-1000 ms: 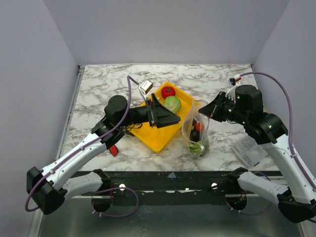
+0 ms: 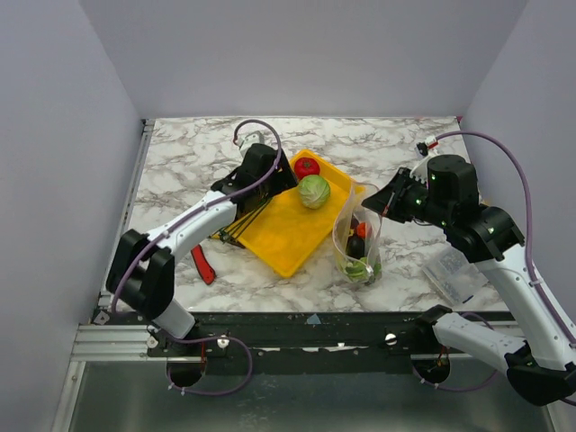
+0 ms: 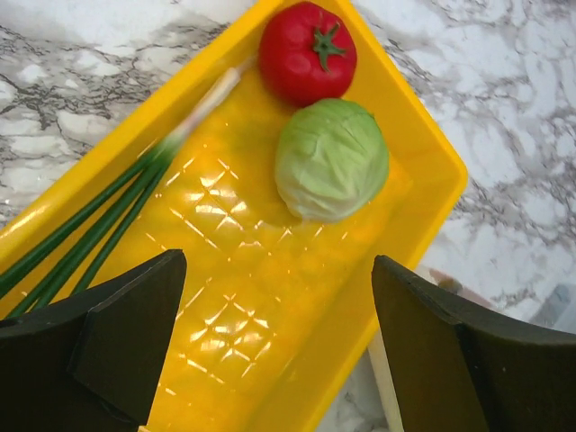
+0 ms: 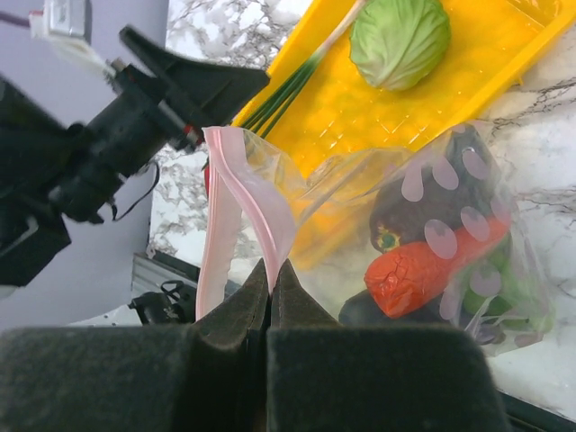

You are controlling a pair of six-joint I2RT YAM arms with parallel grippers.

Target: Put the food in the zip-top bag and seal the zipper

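Note:
My left gripper (image 2: 281,180) is open over the yellow tray (image 2: 283,238). Below it in the left wrist view lie a tomato (image 3: 306,54), a cabbage (image 3: 331,157) and green onions (image 3: 99,225) along the tray's side. My right gripper (image 2: 387,205) is shut on the pink zipper edge of the bag (image 4: 243,189), which stands right of the tray. Inside the clear bag are a red pepper (image 4: 405,279), a dark eggplant (image 4: 423,202) and green items at the bottom.
A red-handled object (image 2: 202,265) lies left of the tray. A clear flat item (image 2: 454,274) lies at the right. The back of the marble table is clear.
My left gripper has moved away from the bag, back and leftward over the tray, and its arm has swung down. The right arm and bag have not visibly moved.

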